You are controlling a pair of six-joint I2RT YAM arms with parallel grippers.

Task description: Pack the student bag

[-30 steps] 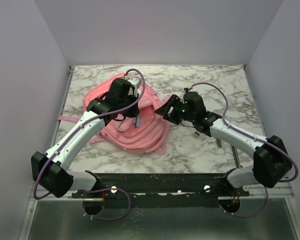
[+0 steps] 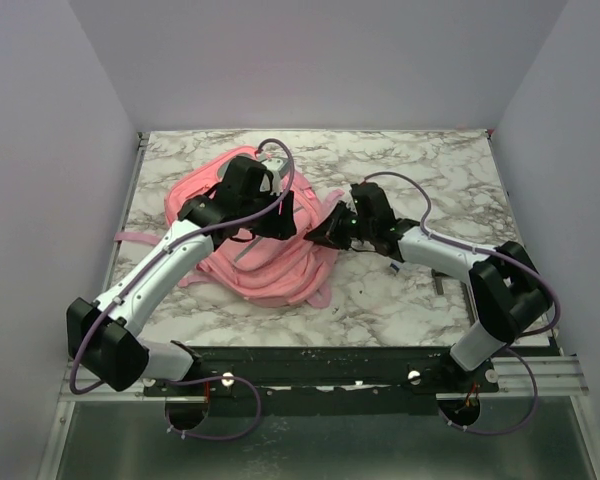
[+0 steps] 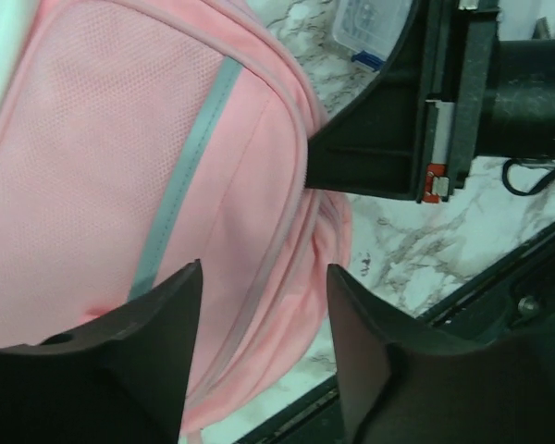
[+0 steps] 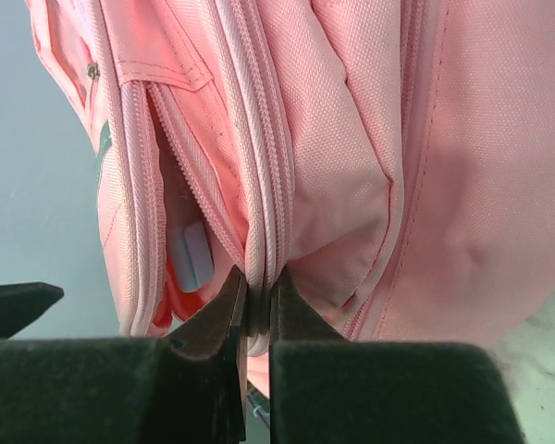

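Observation:
The pink bag lies on the marble table, its flap down over the opening in the top view. My left gripper stands part open above the flap. Bare pink cloth shows between its spread fingers in the left wrist view. At the bag's right edge my right gripper is shut, and in the right wrist view its fingers pinch the zippered edge. Through a gap beside that edge, a pale blue item shows inside the bag; the other contents are hidden.
A clear box with a blue part lies beyond the right gripper. Small dark items are on the table at right. Bag straps spread to the left. Bare marble lies at the back right.
My left gripper has opened, and the flap now covers the blue item seen earlier in the top view. The right gripper has moved left to the bag's edge and shut on it.

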